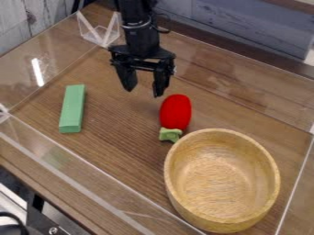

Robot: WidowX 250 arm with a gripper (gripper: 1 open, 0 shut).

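Note:
My black gripper (141,73) hangs at the top centre of the camera view, over bare brown table, open, with nothing visible between its fingers. Below it to the right lies a red object (175,110) with a small pale green piece (170,134) at its lower end. A mint green block (72,108) lies on the left, apart from the gripper. A large yellow bowl (221,178) sits at the lower right.
The table (117,156) is clear in the middle and upper right. Its edges show at the left and top right, and a pale clear item stands at the upper left behind the gripper.

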